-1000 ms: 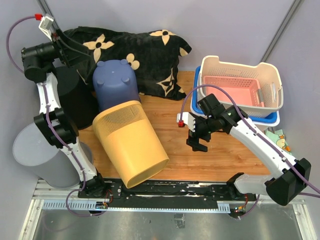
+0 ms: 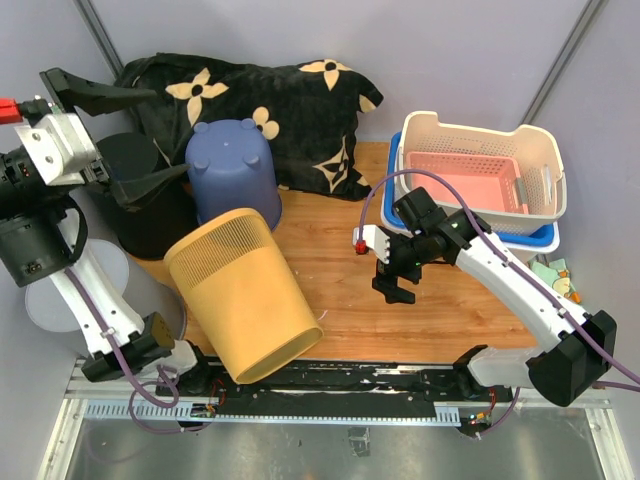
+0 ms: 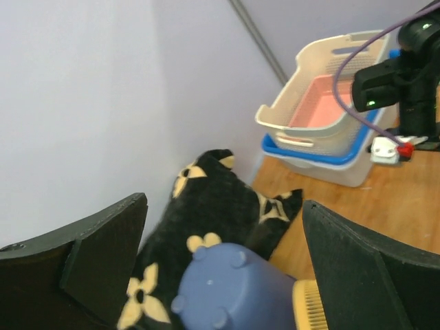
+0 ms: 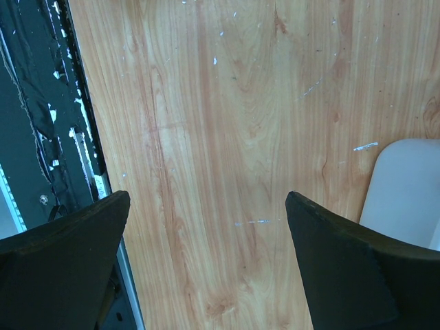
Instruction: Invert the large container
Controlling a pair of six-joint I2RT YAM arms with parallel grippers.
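The yellow container [image 2: 238, 320] lies tipped on its side in the top view, its open mouth towards the table's front edge and its slatted end towards the blue container [image 2: 235, 165]. My left gripper [image 2: 150, 138] is raised at the upper left, open, with nothing between its fingers. In the left wrist view, a corner of the yellow container [image 3: 311, 302] peeks out beside the right-hand finger, next to the upturned blue container [image 3: 230, 292]. My right gripper [image 2: 388, 288] stands open over bare table, right of the yellow container; only wood shows between its fingers in the right wrist view.
Black [image 2: 140, 195] and grey [image 2: 100, 300] bins crowd the left. A dark flowered cushion [image 2: 310, 125] leans at the back. Nested baskets [image 2: 548, 180] stand at the back right. Clear wooden table [image 2: 345, 290] lies in the middle.
The left arm has moved leftward and higher towards the camera, its gripper now wider in view. The yellow container shifted slightly left early on. The right arm has stayed put.
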